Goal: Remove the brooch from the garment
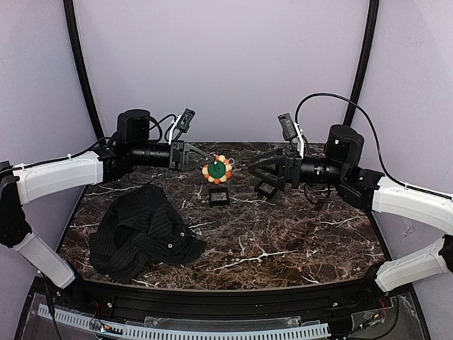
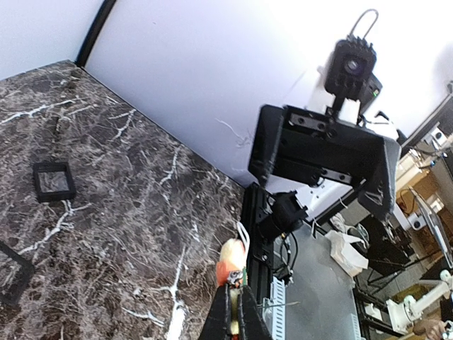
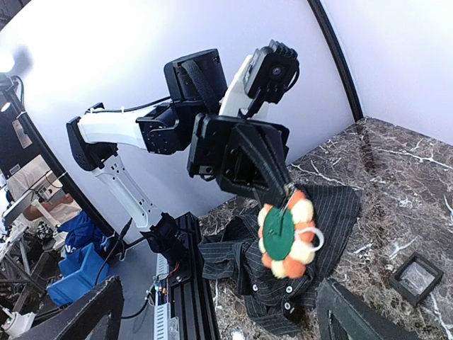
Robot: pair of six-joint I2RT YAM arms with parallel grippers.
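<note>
My left gripper (image 1: 208, 159) is shut on the brooch (image 1: 217, 171), a green disc ringed with orange and cream petals and a pale loop, held up in the air. The brooch faces the right wrist camera; in the left wrist view it is edge-on at the fingertips. My right gripper (image 1: 256, 168) stands open to the right of the brooch, apart from it, with nothing between its fingers. The dark pinstriped garment (image 1: 141, 234) lies crumpled on the table's left, clear of the brooch.
Two small black square frames (image 1: 219, 200) (image 1: 266, 190) lie at the middle of the marble table (image 1: 297, 248). The right and front-middle of the table are clear. Rails run along the front edge.
</note>
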